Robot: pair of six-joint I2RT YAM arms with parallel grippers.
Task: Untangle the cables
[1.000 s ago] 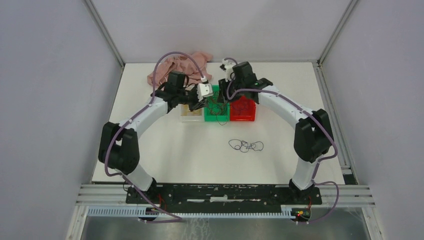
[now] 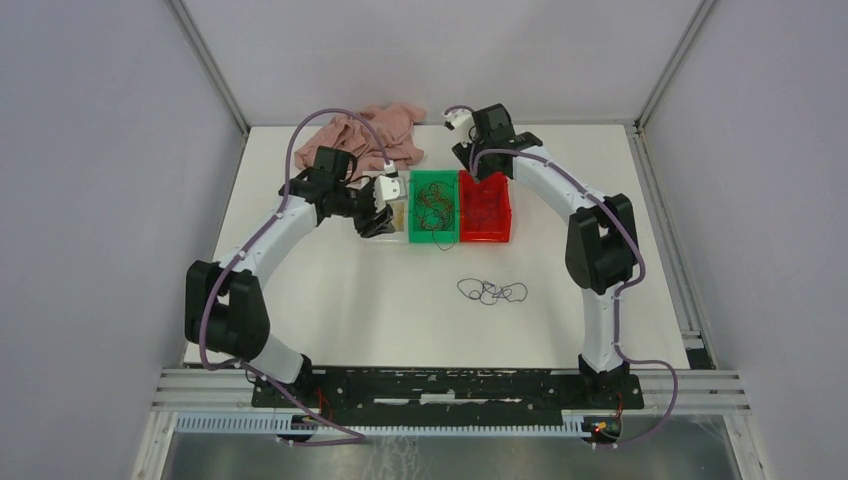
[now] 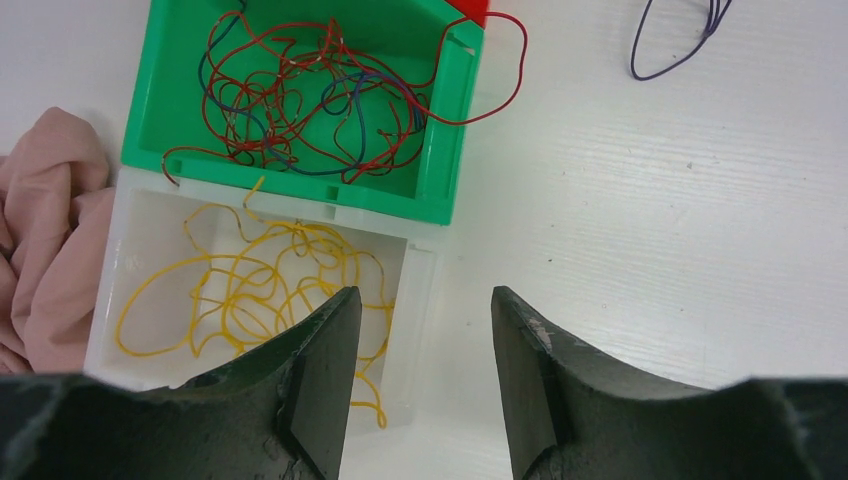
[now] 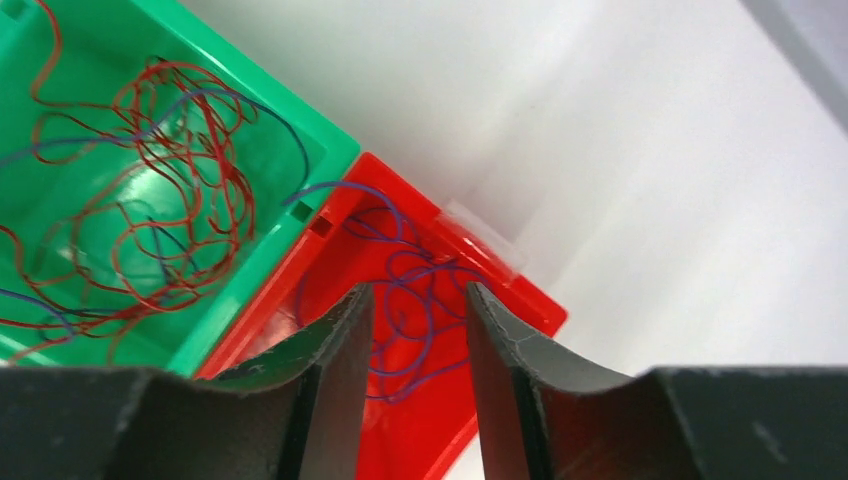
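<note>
A tangle of red and blue cables lies in the green bin (image 2: 415,225), with a red loop over its rim. The red bin (image 2: 483,236) holds blue cables; the white bin (image 3: 415,330) holds yellow cables (image 3: 240,285). A loose dark cable (image 2: 491,293) lies on the table in front. My left gripper hangs at the white bin's edge, open, nothing between its fingers. My right gripper is open above the red bin, also empty.
A pink cloth (image 2: 390,130) lies behind the bins at the back left. The white table (image 2: 390,320) is clear at the front and sides, except for the loose dark cable.
Both arms have moved away from the green bin: the left one to the left, the right one backward and to the right, over the red bin.
</note>
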